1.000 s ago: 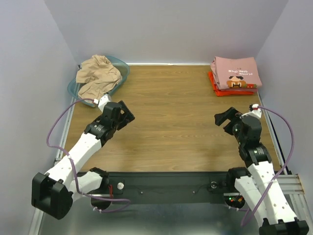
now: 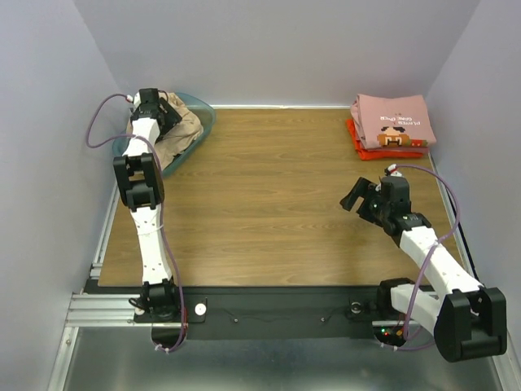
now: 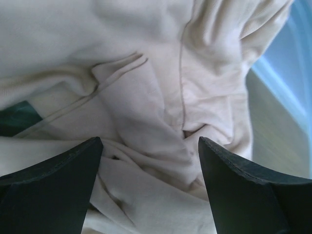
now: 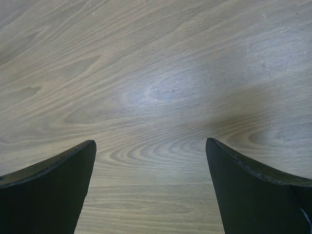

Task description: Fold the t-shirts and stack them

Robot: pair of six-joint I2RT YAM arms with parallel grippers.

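Note:
A crumpled beige t-shirt point(image 2: 184, 133) lies in the blue basket point(image 2: 203, 112) at the back left. Over it, my left gripper is open; the shirt's wrinkled cloth point(image 3: 141, 107) fills most of the left wrist view between and beyond the fingers. At the back right sits a stack of folded shirts: a pink one point(image 2: 407, 116) with a printed figure on top, a red one point(image 2: 370, 154) beneath. My right gripper point(image 2: 350, 201) hangs open above the table in front of that stack. Only bare wood shows between its fingers.
The middle of the wooden table point(image 2: 260, 195) is clear. Walls close in behind and on both sides. A dark green patch point(image 3: 19, 118) shows under the beige cloth in the left wrist view.
The left arm has swung from the table's left side up and back over the basket. My right arm has shifted slightly left and down. The folded stack has not moved.

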